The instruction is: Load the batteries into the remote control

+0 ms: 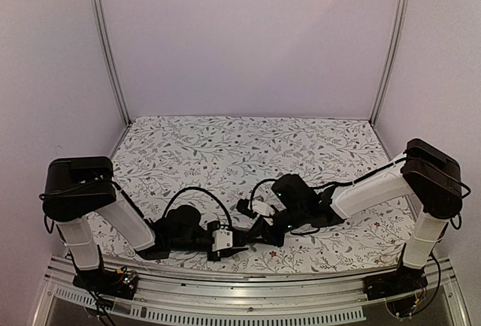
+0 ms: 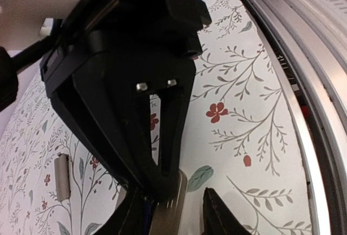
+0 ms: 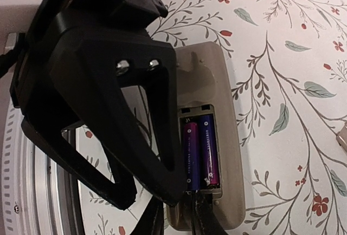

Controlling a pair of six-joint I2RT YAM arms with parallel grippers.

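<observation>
The taupe remote (image 3: pixel 230 144) lies on the floral mat with its compartment open and two blue-purple batteries (image 3: pixel 191 154) (image 3: pixel 209 149) in it side by side. My right gripper is at the remote's lower end, its fingertips by the batteries' bottom ends; how far it is open is hard to tell. My left gripper (image 1: pixel 234 241) is beside the remote at the same end; in the left wrist view (image 2: pixel 178 213) its fingers are low and partly out of frame, and what is between them is hidden. In that view the other gripper's black body hides much of the remote.
A grey battery-cover-like piece (image 2: pixel 62 176) lies apart on the mat. The metal rail (image 1: pixel 255 284) runs along the front edge, close to both grippers. The back of the mat is clear.
</observation>
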